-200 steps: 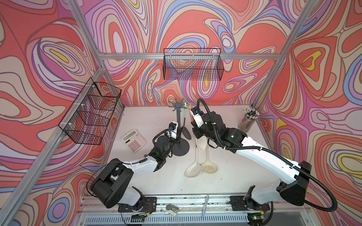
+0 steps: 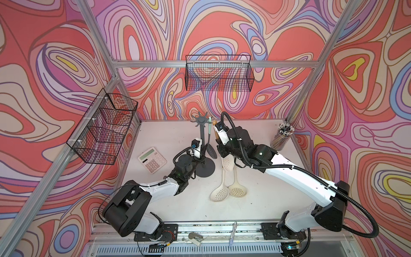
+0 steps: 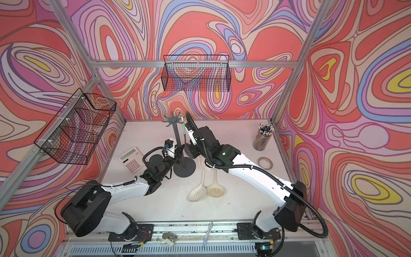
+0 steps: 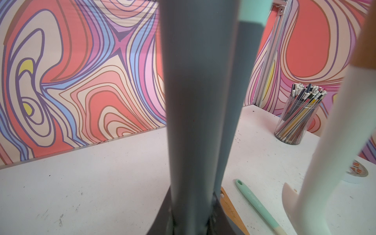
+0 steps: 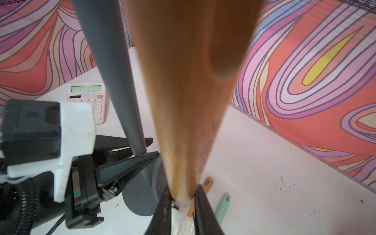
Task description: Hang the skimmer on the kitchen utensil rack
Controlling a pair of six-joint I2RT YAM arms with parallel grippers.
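The grey utensil rack [image 2: 201, 129] stands upright on its round base, hooks spread at the top. My left gripper is shut on the rack's pole [image 4: 195, 117]. A skimmer with a brown wooden handle [image 5: 182, 113] is gripped in my right gripper, which is shut on the handle's lower part. The skimmer's pale perforated head [image 2: 228, 163] hangs below, right of the rack. Its handle top [image 2: 215, 123] is beside the hooks, right of the hanging green-handled utensil. Whether its hole touches a hook cannot be told.
A dark utensil with a green handle [image 2: 209, 128] hangs on the rack. Two pale utensils, a skimmer [image 2: 220, 193] and another [image 2: 238, 191], lie in front. A pink calculator [image 2: 152, 160] is at left, a pencil cup [image 2: 281, 136] at right. Wire baskets hang above.
My right gripper has shifted slightly left, toward the rack, carrying the skimmer along. The left arm and the rack have stayed in place.
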